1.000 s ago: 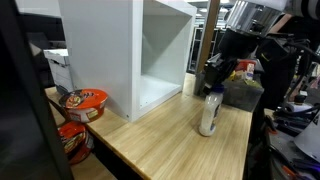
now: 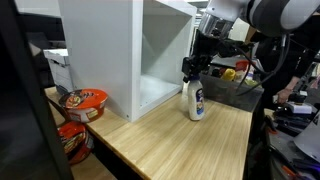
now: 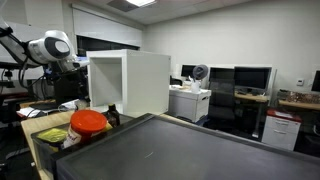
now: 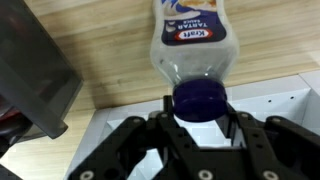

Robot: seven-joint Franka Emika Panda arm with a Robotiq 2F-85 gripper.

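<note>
A white squeeze bottle (image 2: 195, 101) with a dark blue cap and a Kraft label is held upright over the wooden table in exterior view 1. My gripper (image 2: 191, 76) is shut on its cap from above. In the wrist view, the blue cap (image 4: 200, 100) sits between the fingertips, and the label (image 4: 193, 27) faces the camera. Whether the bottle's base touches the table cannot be told.
Left of the bottle, a white open-fronted cabinet (image 2: 103, 58) stands on the table. Two red bowl-shaped packages lie by its outer side. Behind the bottle is a grey bin (image 2: 226, 91) with several items. The near table (image 2: 165, 150) is clear.
The gripper and bottle have moved left and away from the camera, closer to the cabinet's open front. The bottle stays in the gripper; the cabinet and red packages have not moved.
</note>
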